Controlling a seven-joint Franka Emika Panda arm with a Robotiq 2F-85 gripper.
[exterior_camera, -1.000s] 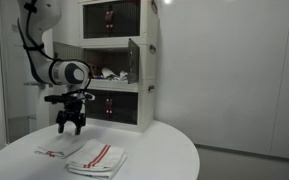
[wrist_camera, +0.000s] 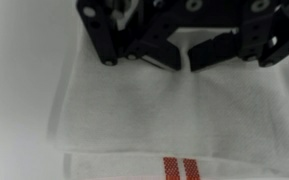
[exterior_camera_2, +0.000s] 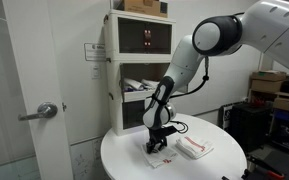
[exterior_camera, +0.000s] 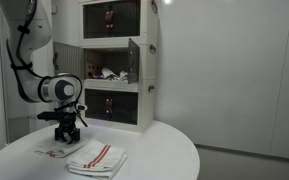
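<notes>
Two white cloths with red stripes lie on the round white table. My gripper (exterior_camera: 67,139) is down at the left cloth (exterior_camera: 52,152), pointing straight at it. In the wrist view that cloth (wrist_camera: 174,125) fills most of the picture, its red stripes near the bottom edge. The dark fingers (wrist_camera: 162,54) stand a small distance apart, with a slight ridge of fabric between and below their tips. Whether the tips press on the fabric is hard to see. Beside it, to the right in exterior view 1, rests the second cloth (exterior_camera: 97,158), folded, clear of the gripper.
A tall shelf unit (exterior_camera: 145,90) stands behind the table, one compartment open with cloth-like items (exterior_camera: 107,73) inside. The table's right part (exterior_camera: 164,155) is otherwise bare. A door with a handle (exterior_camera_2: 46,111) is at the left in exterior view 2.
My gripper has come down from above the table onto the left cloth, moving slightly left in exterior view 1. The folded cloth on the right has stayed put.
</notes>
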